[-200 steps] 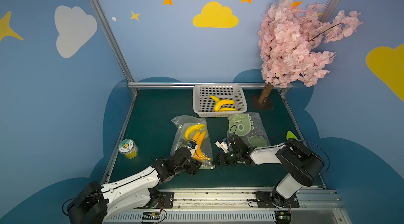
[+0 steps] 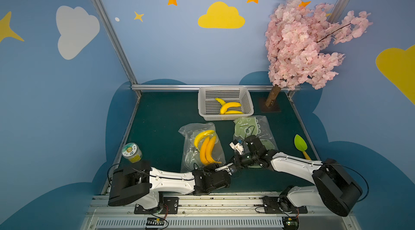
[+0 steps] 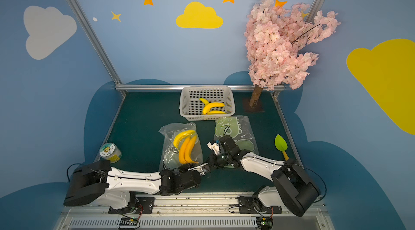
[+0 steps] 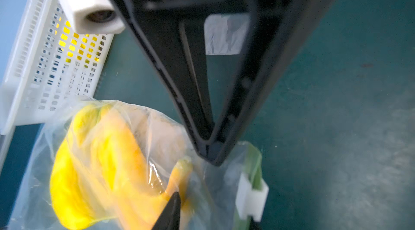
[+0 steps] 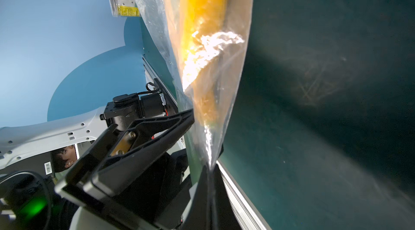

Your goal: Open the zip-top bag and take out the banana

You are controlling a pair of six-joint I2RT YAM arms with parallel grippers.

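Observation:
The clear zip top bag (image 2: 186, 150) lies left of centre, and several bananas (image 2: 207, 148) show through its plastic. Pinched at its corner in the right wrist view, the bag narrows into my right gripper, which is shut on the plastic. My left gripper reaches around that same end from the front, part open, one finger (image 5: 183, 121) in front and the other mostly hidden behind the bag. In the left wrist view a white slider (image 4: 250, 197) sits on the green zip strip (image 4: 255, 163), by the left fingers (image 4: 171, 213) at the bottom edge.
A grey basket (image 2: 203, 116) with several bananas stands at the back. Flat plastic bags (image 2: 268, 126) with green prints lie behind my right arm. A round jar (image 2: 131, 152) is at left, a green spatula (image 2: 300, 142) at right. Both grippers are close together.
My left arm has swung right from over the bag to its front right corner. The right gripper has moved slightly right and the bag's near end has shifted with it.

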